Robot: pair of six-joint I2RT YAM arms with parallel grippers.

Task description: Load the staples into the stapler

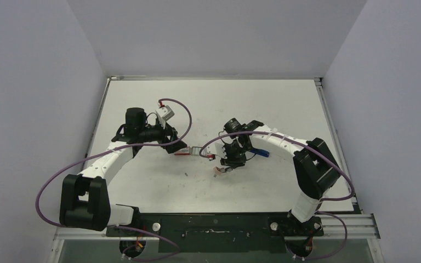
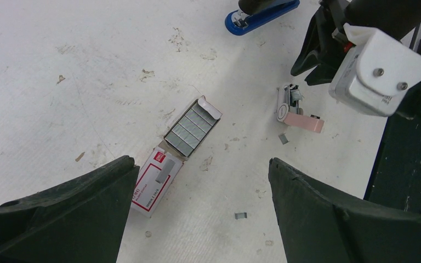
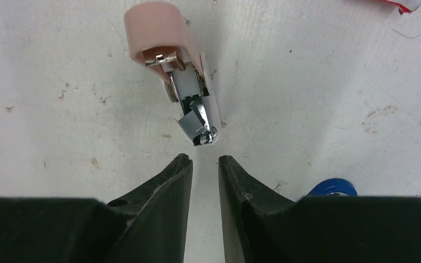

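Observation:
A pink stapler (image 3: pixel 153 30) lies on the table with its top open, a small staple strip (image 3: pixel 191 125) resting askew on its metal channel. My right gripper is just beside the stapler's tip, fingertips a little apart, nothing visible between them. My left gripper hangs with fingers spread wide over the open staple box (image 2: pixel 193 127), which holds rows of staples, and its red-and-white lid (image 2: pixel 149 186); nothing is held in it.
A blue stapler (image 2: pixel 263 19) lies beyond my right gripper, toward the table's right side. A loose staple piece (image 2: pixel 241 215) and another bit (image 2: pixel 283 138) lie on the table. The back of the table is clear.

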